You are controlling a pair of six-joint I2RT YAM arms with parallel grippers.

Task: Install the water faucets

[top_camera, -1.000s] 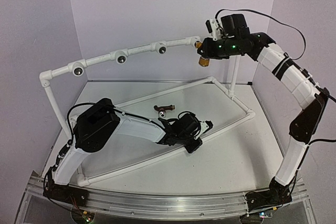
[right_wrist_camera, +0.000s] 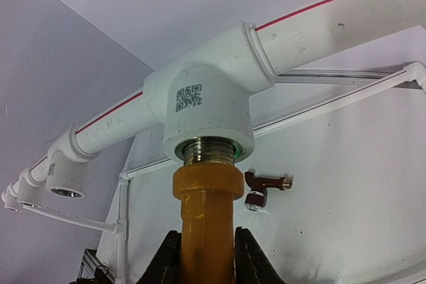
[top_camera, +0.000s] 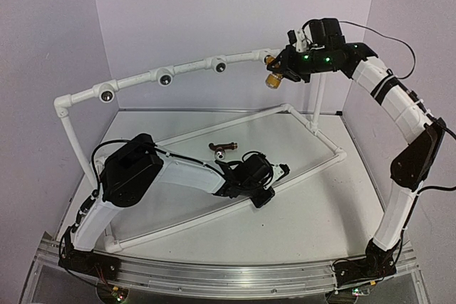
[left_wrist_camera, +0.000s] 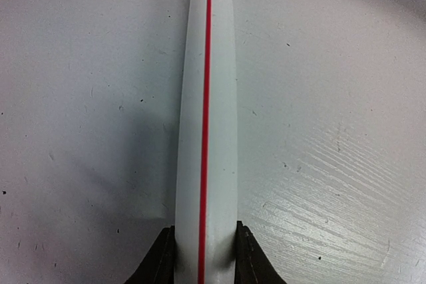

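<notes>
In the right wrist view an orange faucet (right_wrist_camera: 208, 221) stands upright beneath a white tee fitting (right_wrist_camera: 206, 98). Its threaded end (right_wrist_camera: 208, 149) meets the tee's opening, with several threads showing below the rim; how deep it sits is hidden. My right gripper is shut on the faucet's body. A dark red-brown faucet (top_camera: 224, 147) lies on the panel inside the frame. Down at the frame's front pipe (left_wrist_camera: 206, 131), white with a red stripe, my left gripper is shut with the pipe between its fingers.
Along the raised pipe (top_camera: 189, 67), further tee openings (top_camera: 164, 78) to the left are empty. The left arm (top_camera: 185, 174) reaches low across the panel. Bare panel (top_camera: 271, 137) lies below the right gripper.
The right wrist has rotated slightly, its white bracket and cable shifting right. The orange faucet's lower end has swung a little left. The left arm and the red-brown faucet have stayed put.
</notes>
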